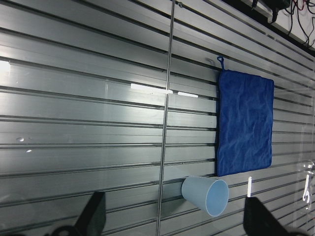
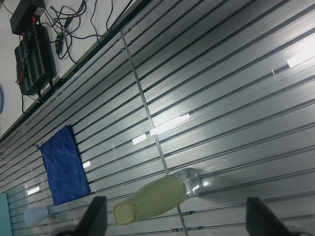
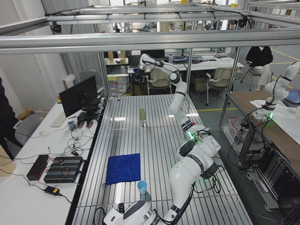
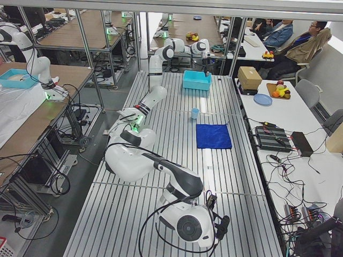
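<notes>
A blue cloth [image 3: 123, 168] [image 1: 244, 123] lies flat on the slatted metal table [image 3: 112, 140]. A light blue cup [image 3: 142, 186] [image 1: 199, 191] stands beside it. A green-capped bottle [image 3: 143, 115] [image 2: 155, 196] stands farther along the table. My left gripper is open above the table near the cup, empty between its dark fingertips. My right gripper is open above the bottle, apart from it. A teal bin [image 4: 196, 80] sits at the table's end beyond the cup in the camera right view.
A white side desk [image 3: 56, 201] holds black boxes [image 3: 63, 169], cables and a monitor [image 3: 78, 96] along the table's edge. Aluminium frame bars span overhead. Much of the table between bottle and cloth is clear.
</notes>
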